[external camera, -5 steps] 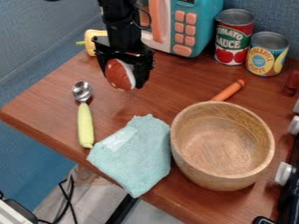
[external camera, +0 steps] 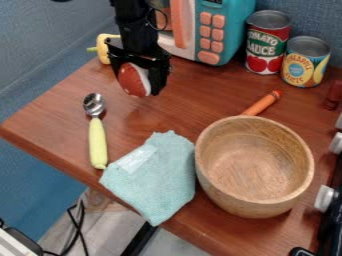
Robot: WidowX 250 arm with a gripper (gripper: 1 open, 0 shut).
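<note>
My black gripper point(external camera: 139, 70) is at the upper left of the table, with a red-and-white round object point(external camera: 135, 82) at its fingers, which it appears to be shut on; the finger positions are partly hidden in the dark shape. A scoop with a pale yellow handle point(external camera: 98, 140) lies on the wooden table point(external camera: 187, 115) below it. A light blue cloth point(external camera: 147, 175) lies beside a wooden bowl point(external camera: 254, 165).
A teal toy microwave point(external camera: 214, 30), a tomato sauce can point(external camera: 266, 45) and another can point(external camera: 305, 62) stand at the back. An orange carrot-like object point(external camera: 262, 103) lies behind the bowl. A yellow object point(external camera: 102, 45) sits behind the gripper.
My gripper and the red-and-white object have shifted slightly to the left and up.
</note>
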